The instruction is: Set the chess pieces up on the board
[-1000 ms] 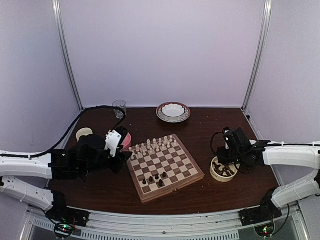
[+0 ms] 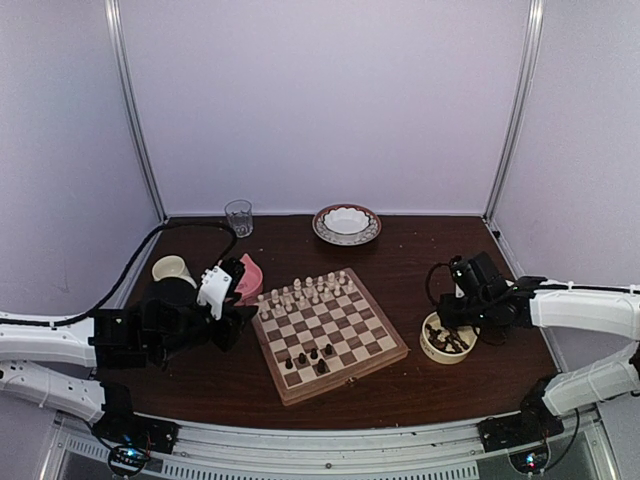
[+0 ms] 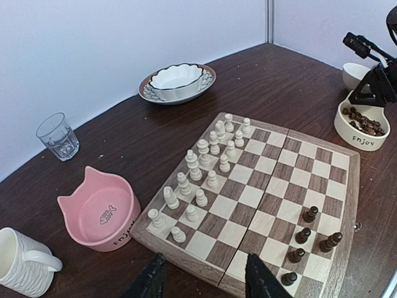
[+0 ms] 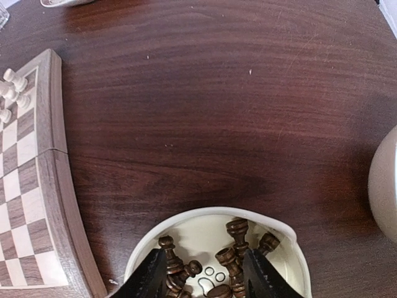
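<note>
White pieces point(image 3: 203, 151) stand in two rows along one side of the chessboard point(image 2: 330, 335). Across from them several dark pieces point(image 3: 303, 236) stand on the squares, one of them a row nearer the edge. My left gripper hovers left of the board, its fingers apart and empty. More dark pieces point(image 4: 232, 270) lie jumbled in the cream bowl point(image 2: 446, 342) right of the board. Over that bowl is my right gripper, fingers apart, with pieces visible below and between them; none appears gripped.
A pink cat-shaped bowl point(image 3: 102, 208), a white mug point(image 3: 26, 264) and a glass point(image 2: 239, 217) are on the left. Stacked plates point(image 2: 347, 225) sit at the back. Behind the cream bowl a white bowl point(image 3: 355, 76) shows. Bare table lies between plates and board.
The left arm has drawn back slightly to the left, away from the board. My right arm has shifted slightly to the right over the cream bowl. The pieces on the board look unchanged.
</note>
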